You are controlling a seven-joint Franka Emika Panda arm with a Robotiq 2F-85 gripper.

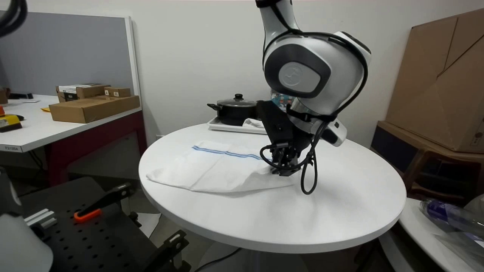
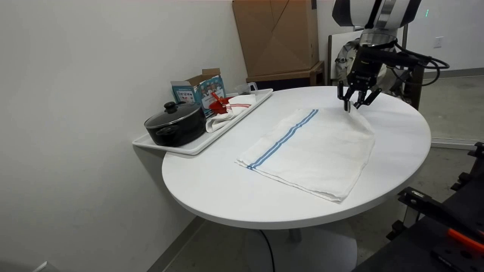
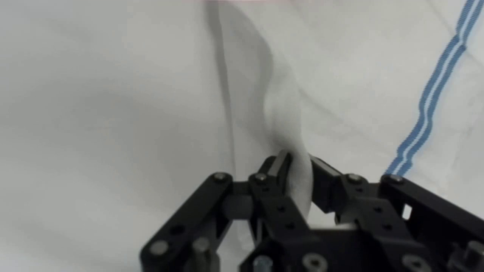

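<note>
A white cloth with a blue double stripe lies spread over the round white table. My gripper is shut on the edge of this cloth, at the end far from the camera in exterior view 2. Close up in the wrist view, a raised fold of cloth is pinched between the fingertips of the gripper. Around the pinch the cloth lifts a little off the table, while the remainder lies mostly flat. In exterior view 1 the fingers partly hide the held edge of the cloth.
At the wall side of the table is a white tray carrying a lidded black pot, a red-striped cloth and an opened box. The table surface on the arm's side of the cloth is bare.
</note>
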